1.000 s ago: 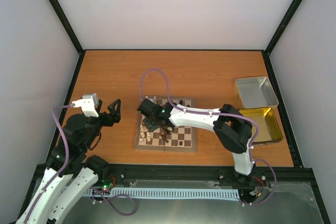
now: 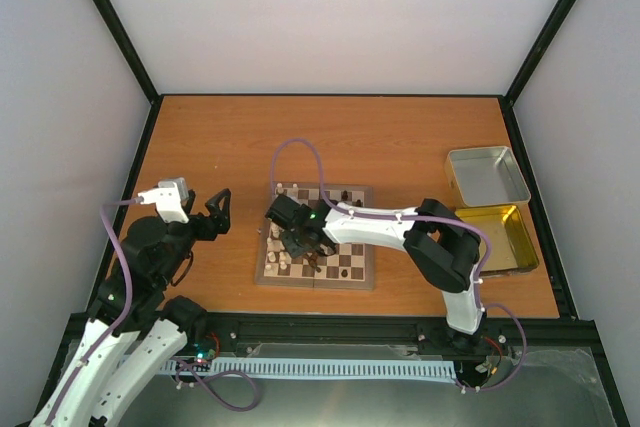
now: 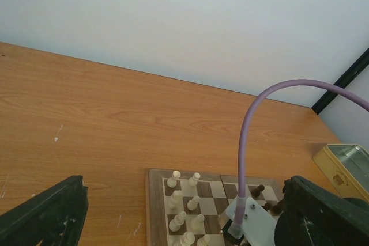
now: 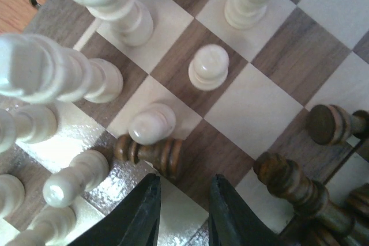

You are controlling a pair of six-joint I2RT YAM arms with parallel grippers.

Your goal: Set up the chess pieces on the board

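Note:
The chessboard (image 2: 356, 267) lies mid-table, white pieces on its left side. In the right wrist view white pieces stand around a fallen brown piece (image 4: 154, 154), which lies against a white pawn (image 4: 151, 124); more brown pieces (image 4: 291, 191) lie or lean at the right. My right gripper is over the board just below the fallen piece, its fingertips a little apart with nothing seen between them. My left gripper (image 2: 218, 209) is open off the board's left side, its fingers at either lower side of the left wrist view.
A silver tray (image 2: 489, 175) and a gold tray (image 2: 498, 242) stand at the table's right. The back of the wooden table (image 2: 330, 122) is clear. The right arm and its purple cable hang over the board.
The right gripper and its cable have shifted slightly right over the board. The left arm has not moved.

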